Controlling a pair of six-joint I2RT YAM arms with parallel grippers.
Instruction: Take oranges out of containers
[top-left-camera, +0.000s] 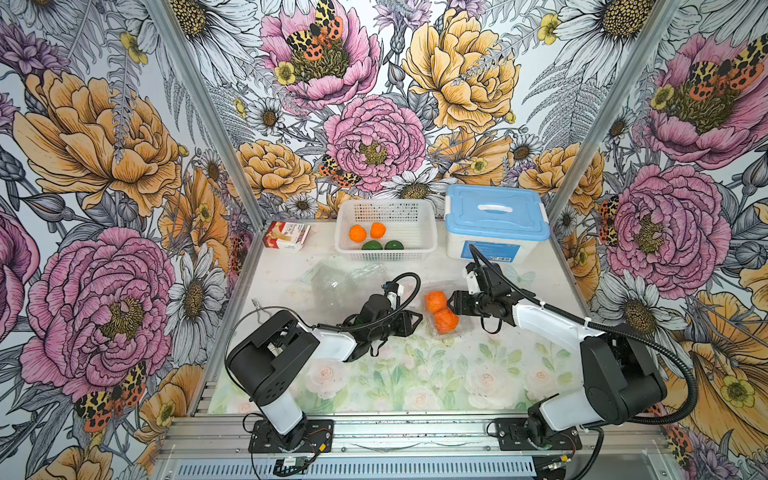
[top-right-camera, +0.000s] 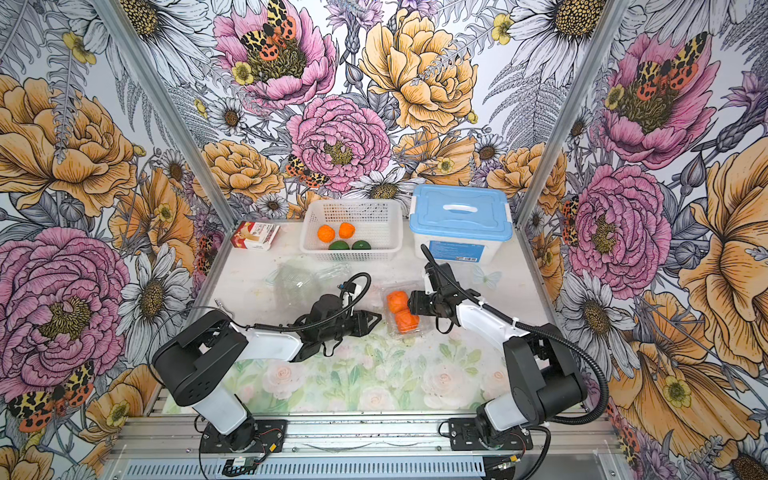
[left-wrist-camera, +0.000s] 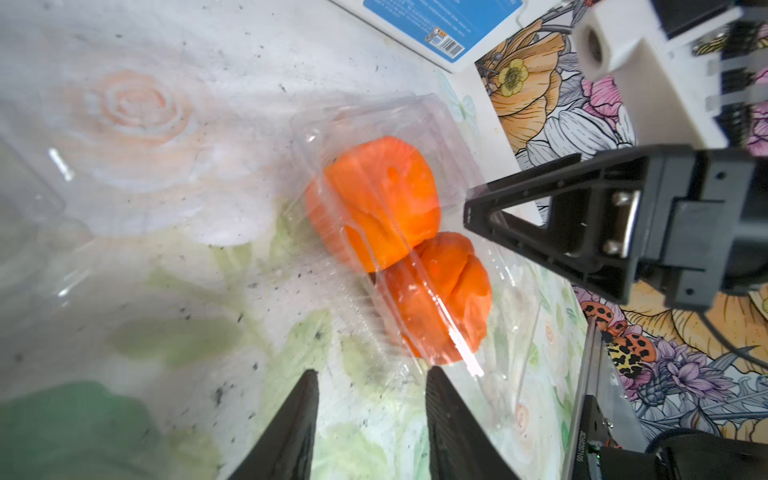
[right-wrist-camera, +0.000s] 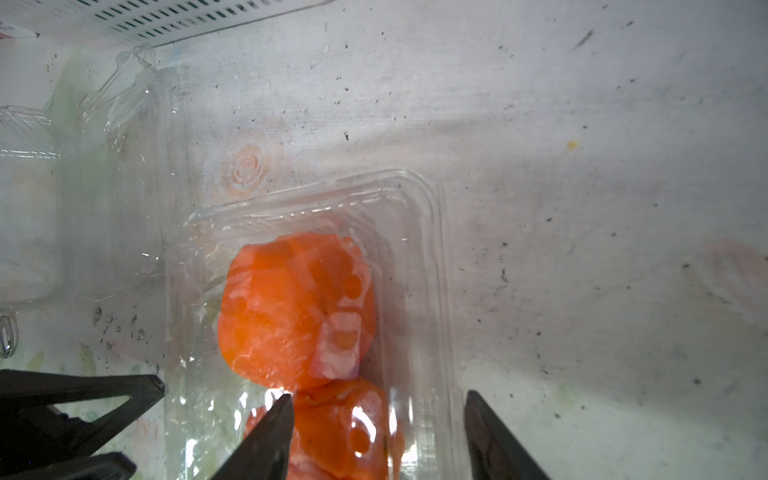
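Observation:
A clear lidded plastic box (right-wrist-camera: 414, 264) with orange bell peppers, an upper one (right-wrist-camera: 296, 308) and a lower (right-wrist-camera: 348, 428), lies mid-table between my grippers. My left gripper stands open at the box's left, nothing between its fingers. My right gripper is open over the box's right side, its fingertips framing the lower part in the right wrist view. Whether they touch the plastic is unclear.
A white basket (top-left-camera: 428, 232) with two oranges and green fruit stands at the back, a blue-lidded bin (top-left-camera: 496, 208) to its right, a small carton (top-left-camera: 286, 236) at left. Another clear container (top-left-camera: 332, 284) lies left of my left gripper.

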